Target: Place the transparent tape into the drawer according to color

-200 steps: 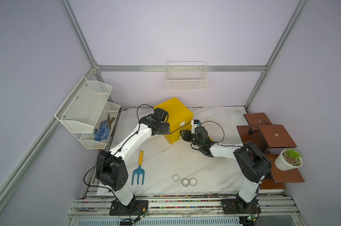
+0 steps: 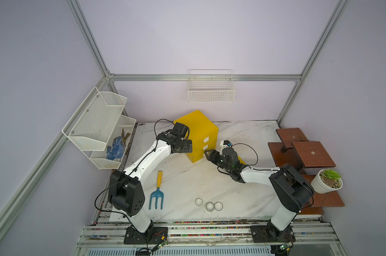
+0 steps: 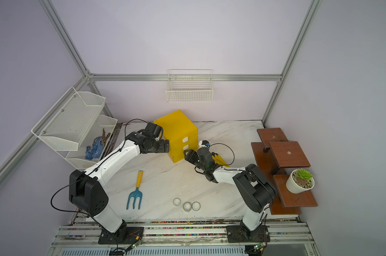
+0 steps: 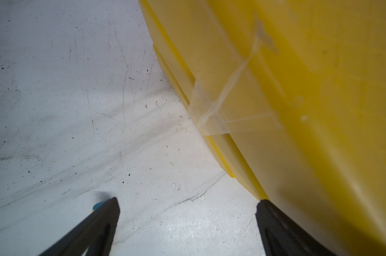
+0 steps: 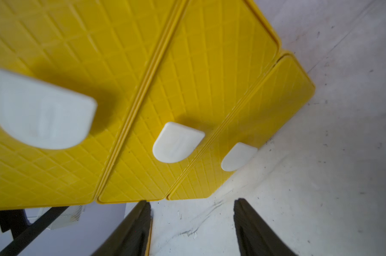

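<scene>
A yellow drawer unit (image 2: pixel 197 121) with white handles (image 5: pixel 178 141) stands at the back centre, its drawer fronts looking flush in the right wrist view. My left gripper is open against the unit's left side, the yellow wall filling much of its wrist view. My right gripper is open, low before the drawer fronts, with nothing between its fingers. Three clear tape rolls (image 2: pixel 199 201) lie near the front centre of the table; their colours are hard to tell.
A blue fork with yellow handle (image 2: pixel 158 192) lies front left. White mesh baskets (image 2: pixel 99 140) hang on the left. Wooden shelves with a potted plant (image 2: pixel 327 179) stand at the right. A yellow object (image 3: pixel 220 161) lies partly hidden behind my right arm.
My right gripper and arm have shifted slightly right and down, away from the drawer fronts. My left arm has barely moved.
</scene>
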